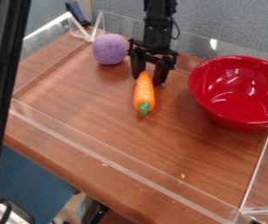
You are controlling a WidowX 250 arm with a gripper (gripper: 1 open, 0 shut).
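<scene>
The black gripper (150, 72) reaches down from the top center, its fingers at the narrow upper end of an orange carrot (144, 94), which lies on the wooden surface with its green tip toward the front. Whether the fingers are closed on the carrot or only around it is hard to tell. A purple ball (109, 49) sits to the left of the gripper, and a large red bowl (237, 92) stands to the right.
A clear low wall borders the wooden tray (113, 157), whose front half is empty. A grey padded backdrop (230, 31) rises behind it. A dark vertical frame runs along the left edge.
</scene>
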